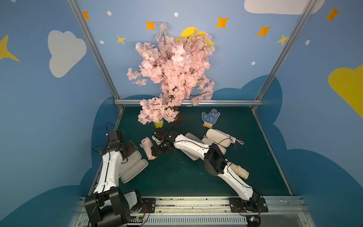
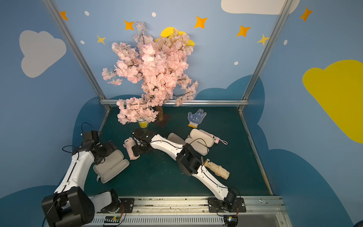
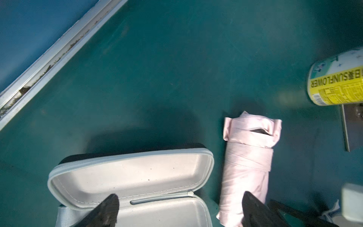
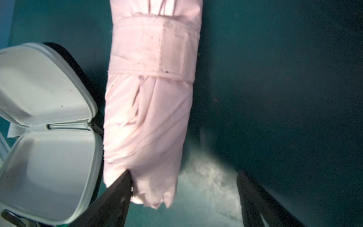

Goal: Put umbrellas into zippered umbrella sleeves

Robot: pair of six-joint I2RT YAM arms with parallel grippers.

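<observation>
A folded pink umbrella [image 1: 146,148] lies on the green table between the two arms. Left of it is a light grey zippered case [image 3: 132,174], unzipped and spread open; its visible inside is empty. My left gripper is open above this case, with one fingertip overlapping the umbrella's lower part in its wrist view. Over the umbrella's near end my right gripper stands open. Its left finger [image 4: 122,189] overlaps the pink cloth's edge; I cannot tell whether they touch. A beige umbrella [image 2: 216,169] lies at the right, partly behind the right arm.
More grey cases [image 2: 199,134] lie right of centre, with a pale pink strapped item [image 2: 216,139] beside them. A blue glove [image 1: 210,117] lies behind. The blossom tree [image 1: 177,71] and a yellow-labelled can [image 3: 336,77] stand at the back. Front-centre table is clear.
</observation>
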